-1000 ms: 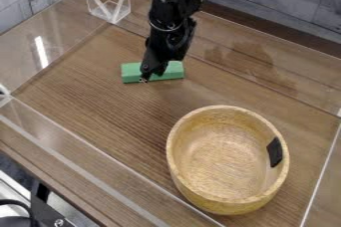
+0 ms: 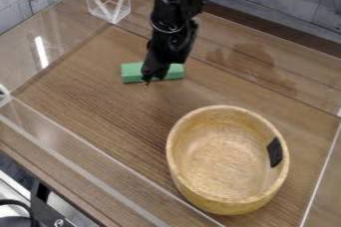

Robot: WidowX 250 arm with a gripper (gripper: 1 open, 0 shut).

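The black arm reaches down from the top middle, its gripper low over a flat green block that lies on the wooden table. The gripper's tip overlaps the block in this view; whether it touches it, and how the fingers stand, is too small and dark to tell.
A large round wooden bowl with a dark patch on its rim stands empty at the lower right. Clear plastic pieces are at the left edge and top left. The middle and lower left of the table are bare.
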